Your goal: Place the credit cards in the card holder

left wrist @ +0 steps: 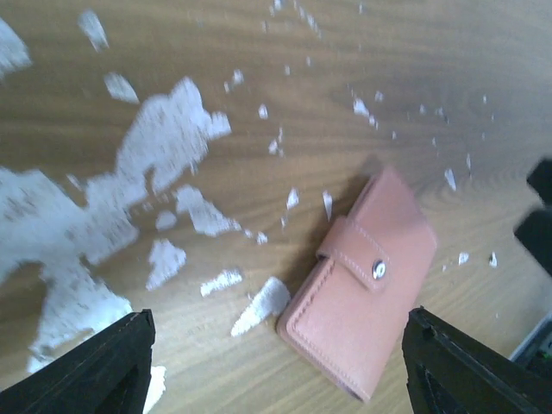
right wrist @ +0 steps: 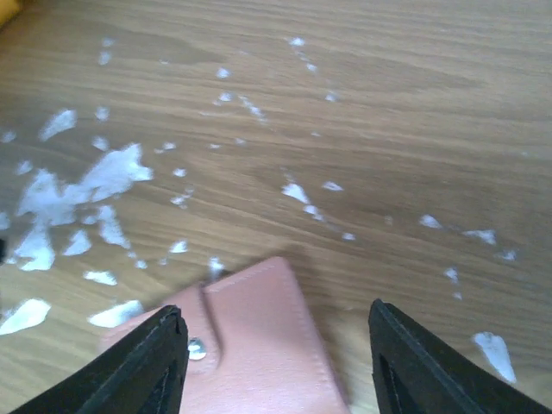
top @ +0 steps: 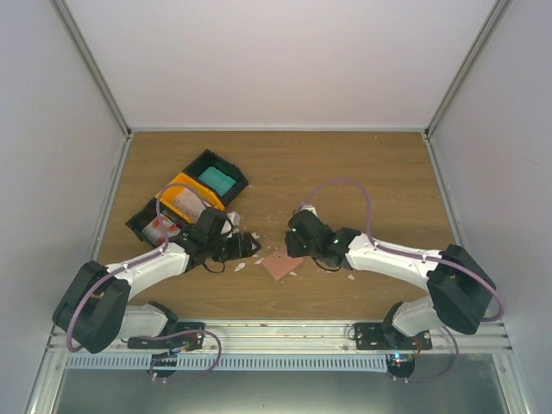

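Observation:
A pink card holder (top: 279,265) with a snap strap lies closed on the table between the two arms. Its strap and metal snap show clearly on the holder (left wrist: 366,289) in the left wrist view. My left gripper is open, with the holder beyond its fingers toward the right one. My right gripper has its fingers spread apart, above the holder (right wrist: 267,341), and nothing is gripped between them. At the right edge of the left wrist view, dark parts of the right gripper appear. I cannot make out any credit card.
Black and orange bins stand at the left; a teal item (top: 216,180) is in the far black bin (top: 231,166), pale items in the orange bin (top: 171,188) and near black bin (top: 140,226). White patches (left wrist: 73,224) mark the wood. The table's right side is clear.

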